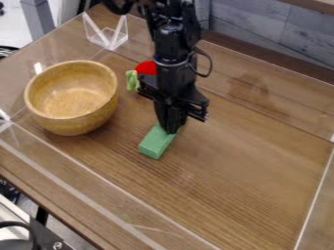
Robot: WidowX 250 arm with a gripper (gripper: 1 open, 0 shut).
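Observation:
The black gripper (175,115) is lowered over a green rectangular block (154,145) on the wooden table, its fingers closed around the block's upper end. The lower end of the block shows beneath them; the rest is hidden by the gripper.
A large wooden bowl (70,98) sits to the left. Behind the gripper are a red object (146,67) and a small green item (132,78). A clear plastic holder (105,31) stands at the back left. The right and front of the wooden table (241,176) are clear.

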